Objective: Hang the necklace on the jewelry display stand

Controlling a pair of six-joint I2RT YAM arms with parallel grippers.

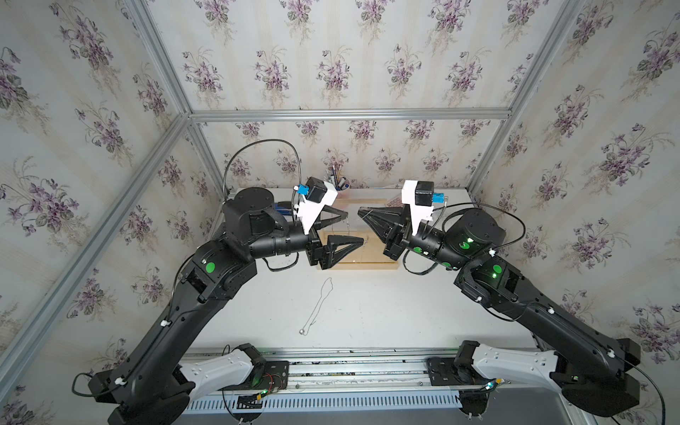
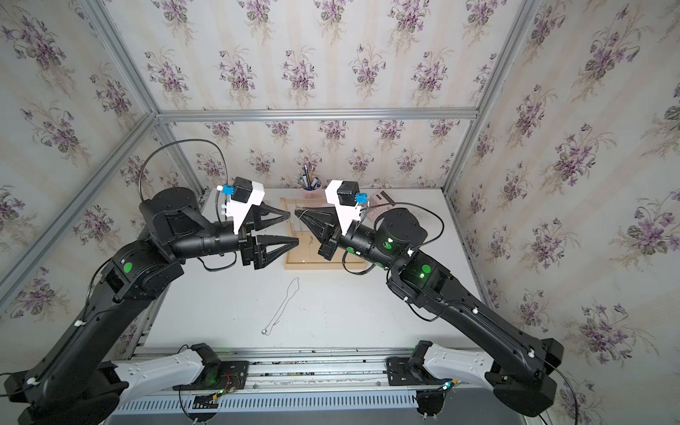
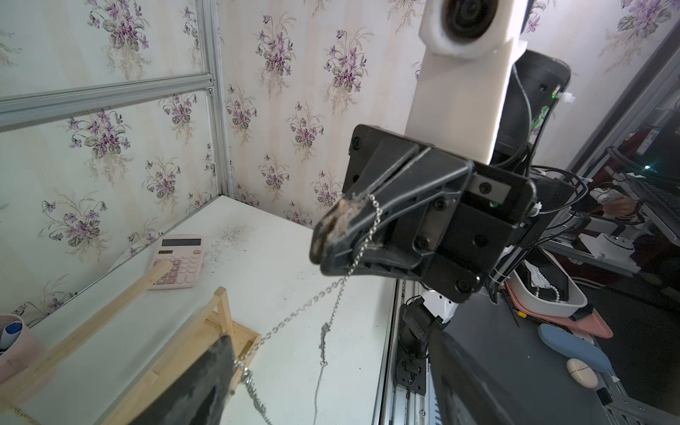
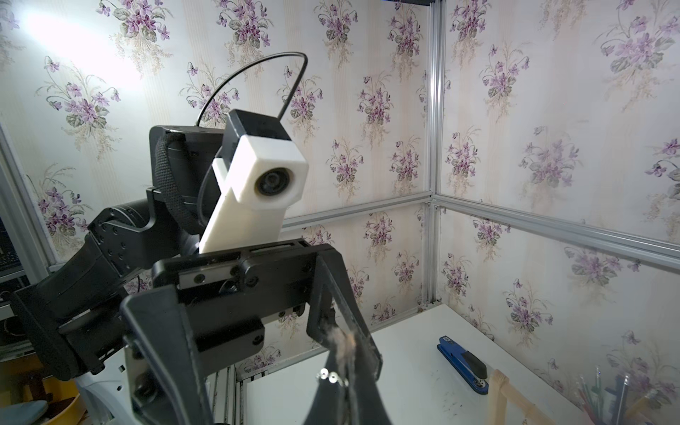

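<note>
A silver chain necklace (image 3: 308, 302) runs from the fingertips of my right gripper (image 1: 362, 211) down and to the left in the left wrist view; my right gripper is shut on it. Facing it from the left, my left gripper (image 2: 287, 226) has its fingers spread apart, just clear of the other. The wooden display stand (image 2: 318, 265) stands on the table behind both grippers, partly hidden by them. Another necklace (image 2: 271, 322) lies stretched on the white table at the front.
A pink calculator (image 3: 177, 276), a blue stapler (image 4: 460, 362) and a pen holder (image 2: 309, 180) stand toward the back. The front of the table is clear apart from the lying chain.
</note>
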